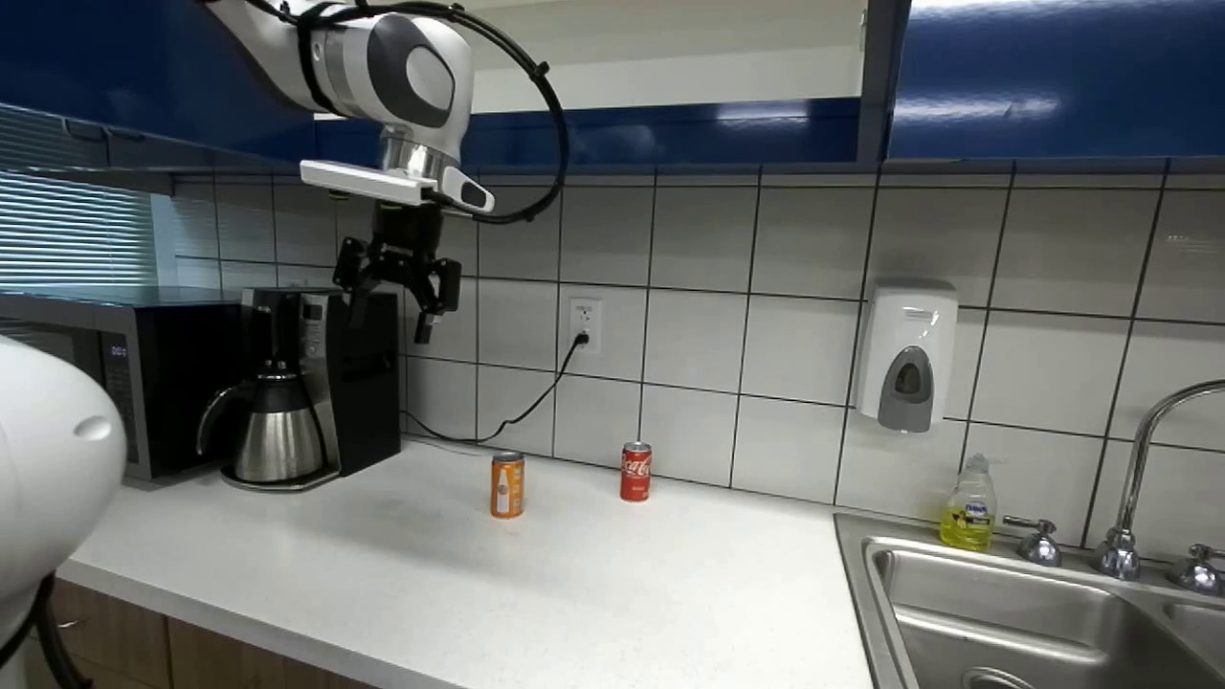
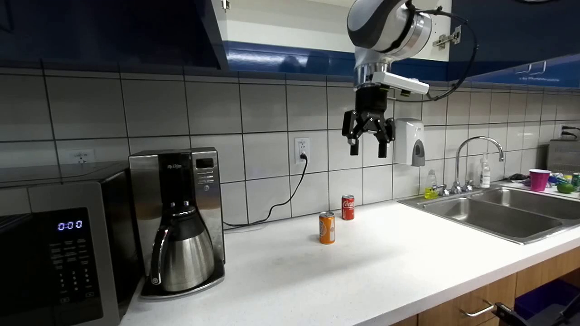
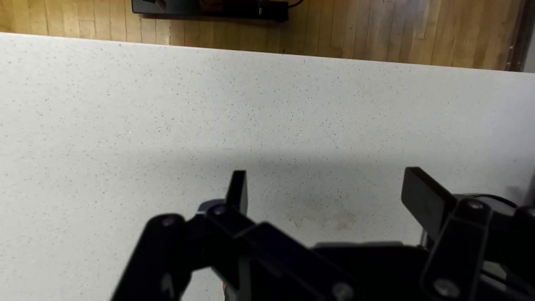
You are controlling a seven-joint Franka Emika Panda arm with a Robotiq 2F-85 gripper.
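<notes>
High above the counter, my gripper (image 1: 391, 327) is open with empty space between its fingers; in the second exterior view the gripper (image 2: 368, 152) points straight down. An orange can (image 1: 507, 484) stands upright on the white counter, well below the gripper's height. To its right and nearer the wall is a red Coca-Cola can (image 1: 636, 472), also upright. The second exterior view shows the orange can (image 2: 326, 227) and the red can (image 2: 348, 207) close together. In the wrist view the spread fingers (image 3: 238, 193) frame bare counter, and neither can shows clearly.
A coffee maker (image 2: 182, 222) and a microwave (image 2: 65, 255) occupy the left end. At the right is the sink (image 1: 1011, 609), with a soap bottle (image 1: 970, 505) behind it. Blue cabinets (image 1: 1068, 80) hang above. The counter's front half (image 1: 551, 609) is clear.
</notes>
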